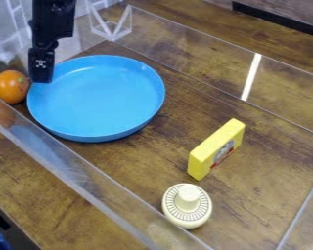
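Observation:
The black gripper (42, 61) hangs at the top left, its fingertips low beside the back left rim of a blue plate (97, 98), above and right of an orange fruit (11, 86). It is open, with nothing seen held. The fruit rests just left of the plate, and the plate is empty.
A yellow box (215, 148) stands right of the plate, and a white ridged object (187, 205) sits at the front right. Clear panel edges run along the table's sides. The wooden surface at the right is largely bare.

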